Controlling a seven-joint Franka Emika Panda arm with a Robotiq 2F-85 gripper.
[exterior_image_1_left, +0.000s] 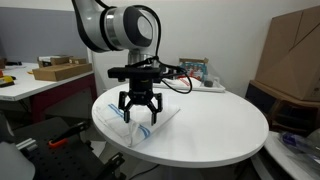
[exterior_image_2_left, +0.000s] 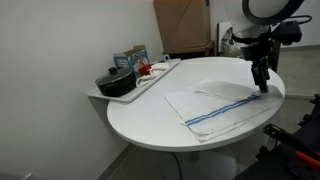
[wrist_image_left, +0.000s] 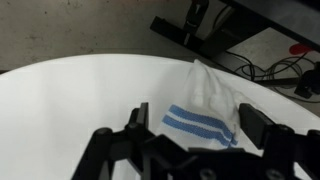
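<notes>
A white towel (exterior_image_1_left: 170, 112) with blue stripes lies spread on the round white table, near its edge by the robot base; one corner of it is folded over. Low above that part of the towel, my gripper (exterior_image_1_left: 141, 114) points down with its fingers wide apart and nothing held between them. In exterior view 2 the fingertips are close over the end of the blue stripe on the towel (exterior_image_2_left: 215, 119); whether they touch it I cannot tell. The wrist view has a raised, crumpled fold of the towel (wrist_image_left: 211, 98) between the two dark fingers.
On the far side of the table, a black pot (exterior_image_2_left: 116, 80) stands on a white tray (exterior_image_2_left: 154, 78) beside a colourful box (exterior_image_2_left: 131, 60). Much of the white table (exterior_image_1_left: 220, 125) is bare. Cables hang beyond its edge.
</notes>
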